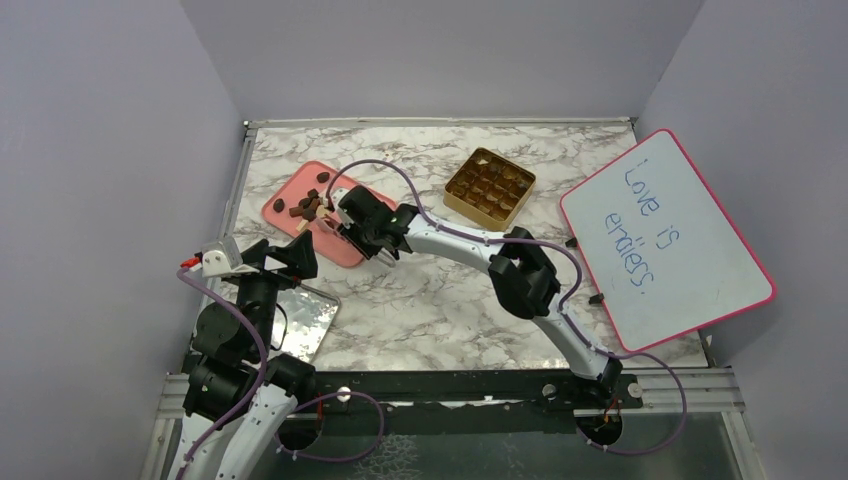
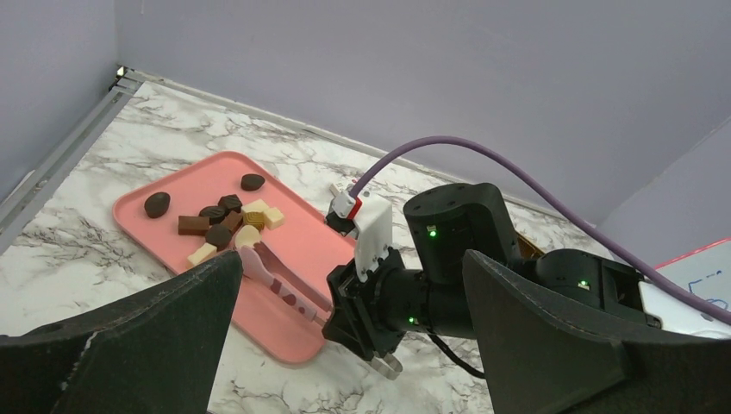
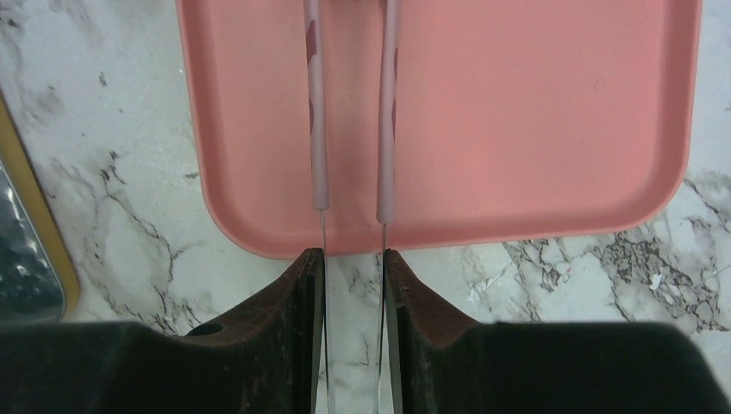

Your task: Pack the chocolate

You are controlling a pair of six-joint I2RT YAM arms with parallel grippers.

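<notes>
A pink tray point(image 2: 297, 347) holds several dark, brown and cream chocolates, mostly clustered at one end, with a cream round chocolate point(image 2: 248, 236) among them. My right gripper is shut on pink-tipped tongs point(image 3: 318, 147), gripping their thin metal arms from outside. In the left wrist view the tips of the tongs reach the cream round chocolate; whether they pinch it cannot be told. Over the table's left side, my left gripper point(image 1: 287, 257) is open and empty. Behind the right arm stands a gold box point(image 1: 449, 203) with compartments, all of them empty.
A silvery tray point(image 1: 318, 312) lies partly under the left arm. The whiteboard point(image 1: 665, 240) leans at the right, reading "Love is endless". Bare marble table point(image 1: 420, 320) lies in front of the right arm. A purple cable point(image 2: 483, 153) arches over that arm.
</notes>
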